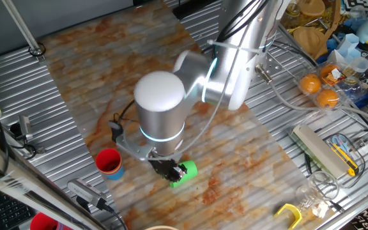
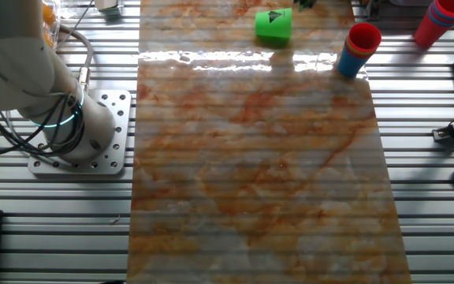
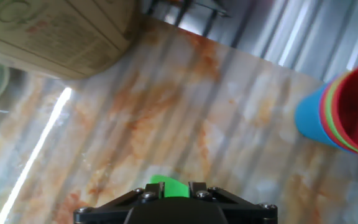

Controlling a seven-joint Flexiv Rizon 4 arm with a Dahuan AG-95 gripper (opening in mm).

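A green cup [image 1: 185, 172] lies on its side on the marbled board, with my gripper [image 1: 173, 171] at its left end. Exterior view 2 shows the green cup [image 2: 273, 25] near the top edge, where only a dark bit of the gripper peeks in beside it. In the wrist view a patch of the green cup [image 3: 174, 186] appears between and just beyond the fingertips of my gripper. Whether the fingers are closed on the cup is unclear. A stack of cups, red inside and blue outside [image 1: 110, 163], stands upright to the left.
The marbled board [image 2: 251, 173] has a wide bare stretch. Another red cup stack [image 2: 440, 22] stands off the board. A brown cylindrical container [image 3: 61, 37] fills the wrist view's upper left. A yellow item [image 1: 289, 216] lies near the board's lower right edge.
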